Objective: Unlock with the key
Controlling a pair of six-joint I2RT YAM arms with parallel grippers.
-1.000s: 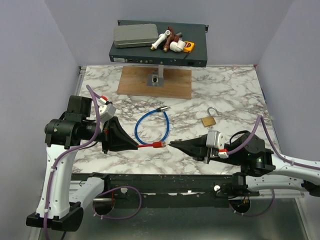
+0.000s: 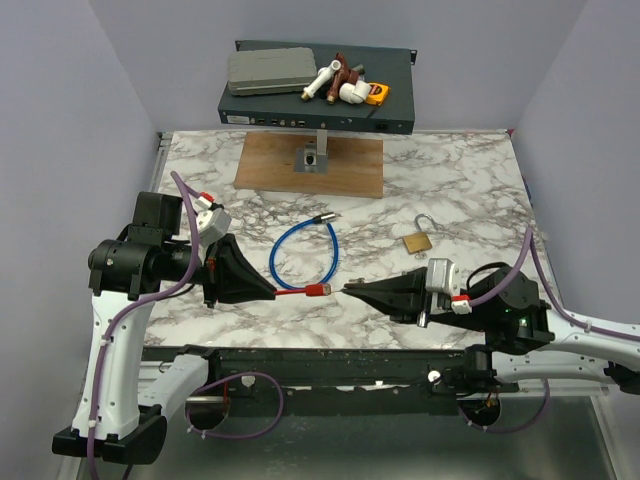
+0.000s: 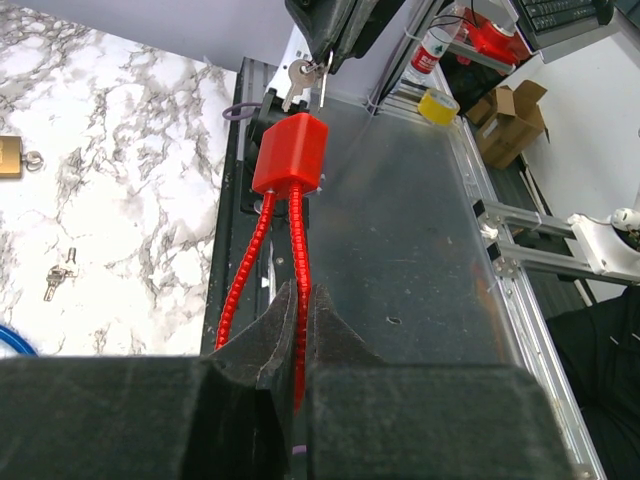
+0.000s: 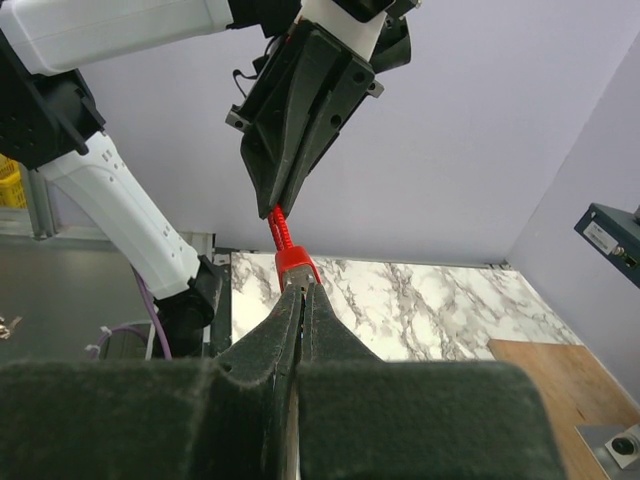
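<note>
The red cable lock [image 2: 318, 290] sticks out from my left gripper [image 2: 276, 292], which is shut on its two red cable strands [image 3: 300, 260]. In the left wrist view the lock's body faces the other arm. My right gripper [image 2: 345, 290] is shut on a small silver key [image 3: 298, 80], with another thin metal piece hanging beside it at the fingertips. A narrow gap shows between the right fingertips and the lock in the top view. Whether the key touches the lock's end cannot be told. The right wrist view shows the red lock [image 4: 295, 260] just beyond the fingertips.
A brass padlock [image 2: 417, 242] with its shackle open lies on the marble table. A blue cable lock [image 2: 275, 255] is looped at mid-table. Loose keys [image 3: 60, 273] lie nearby. Behind lies a wooden board [image 2: 260, 165] with a metal latch plate.
My right gripper has drawn back slightly to the right, so the gap to the red lock is wider. The left arm and the lock have stayed in place.
</note>
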